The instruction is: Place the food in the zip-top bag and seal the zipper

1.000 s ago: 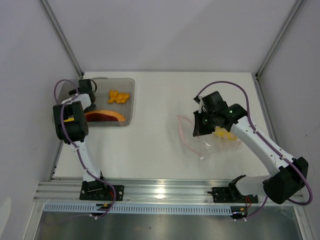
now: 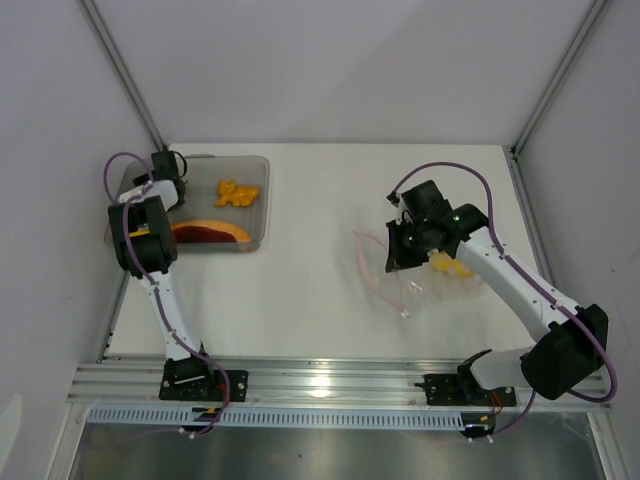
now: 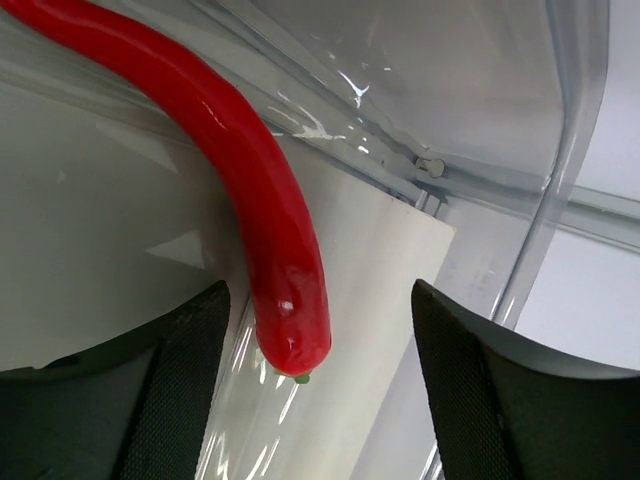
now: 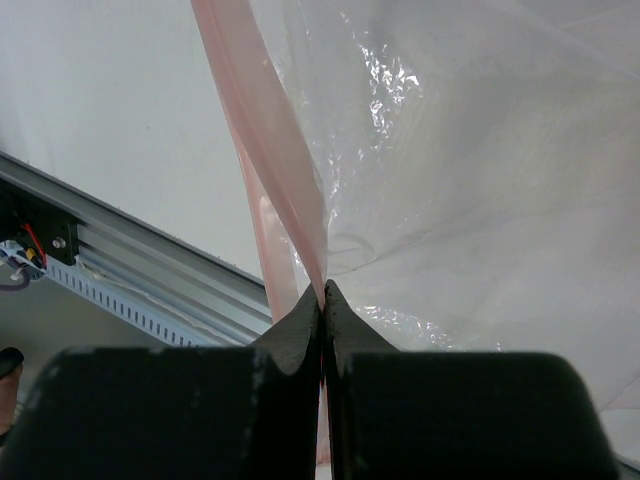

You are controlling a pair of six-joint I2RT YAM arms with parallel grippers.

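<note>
A glossy red chili pepper (image 3: pixel 275 220) lies in a corner of the clear-walled bin; in the left wrist view its end is between the fingers of my part-open left gripper, apart from both. In the top view the bin (image 2: pixel 258 205) also holds an orange ginger-like piece (image 2: pixel 236 194) and a long orange item (image 2: pixel 210 232). My right gripper is shut on the pink zipper edge (image 4: pixel 270 150) of the clear bag (image 4: pixel 470 180), which lies on the table with a yellow item (image 2: pixel 452 263) inside.
The middle of the white table (image 2: pixel 305 250) between bin and bag is clear. Walls and metal rails border the table, and part of the bin's left side is hidden under my left arm.
My left arm has shifted slightly toward the left, over the bin's corner. The right arm and bag look unchanged.
</note>
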